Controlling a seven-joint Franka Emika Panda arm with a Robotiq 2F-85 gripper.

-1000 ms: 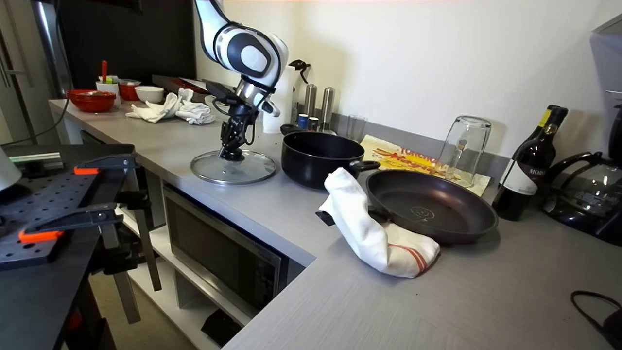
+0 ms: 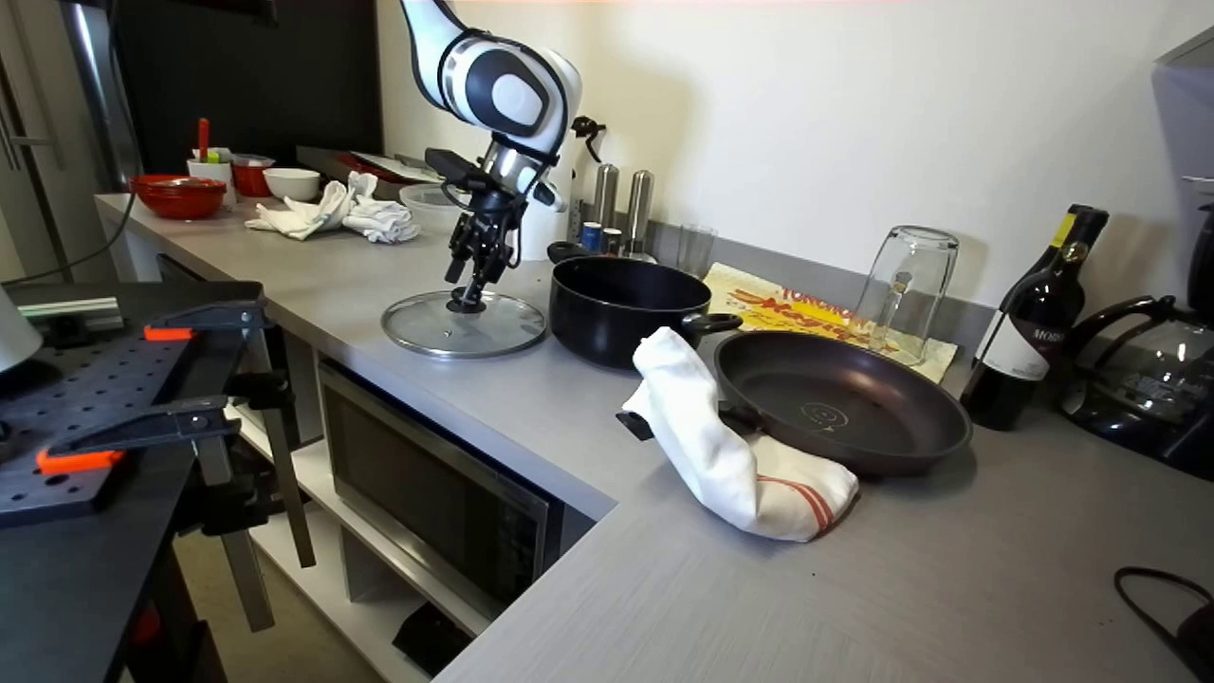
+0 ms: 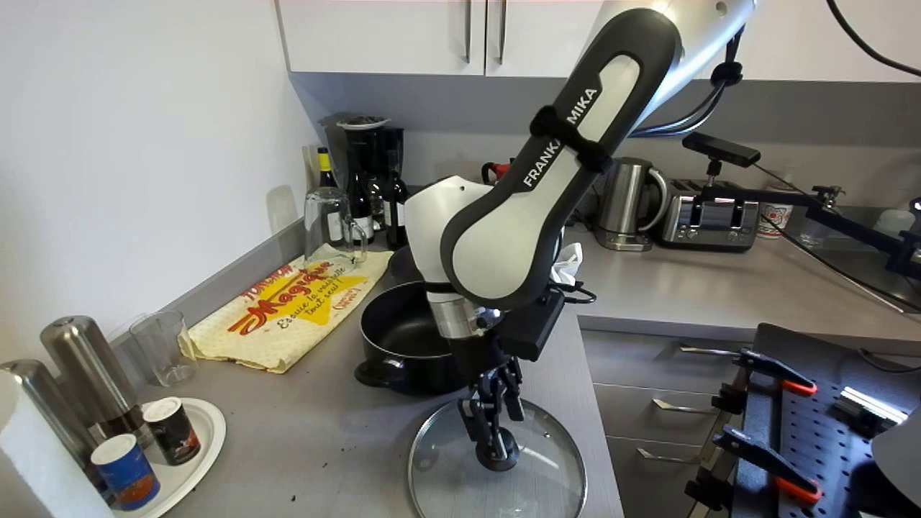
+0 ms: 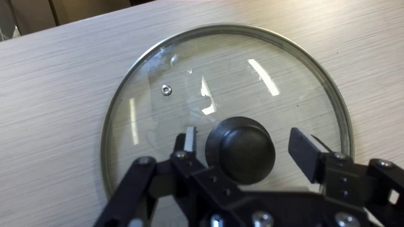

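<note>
A round glass lid (image 2: pixel 421 330) with a metal rim and a black knob (image 4: pixel 242 149) lies on the counter, knob upward. In the wrist view my gripper is open around the knob, its fingers (image 4: pixel 190 140) standing to either side. The left finger is nearer the knob than the right one, and gaps show on both sides. In exterior view 2 the gripper (image 3: pixel 494 421) hangs just above the lid. The black pot (image 2: pixel 626 302) stands uncovered beside the lid.
A dark frying pan (image 2: pixel 842 398) sits past the pot, with a white cloth (image 2: pixel 728 455) by its handle. A plate (image 3: pixel 207 440) with shakers lies near the wall. Clamps (image 2: pixel 148 427) stand across from the counter. The counter's front right is clear.
The lid has shifted slightly to the right in exterior view 1. My arm has also moved right and a little up, and the gripper sits higher over the knob.
</note>
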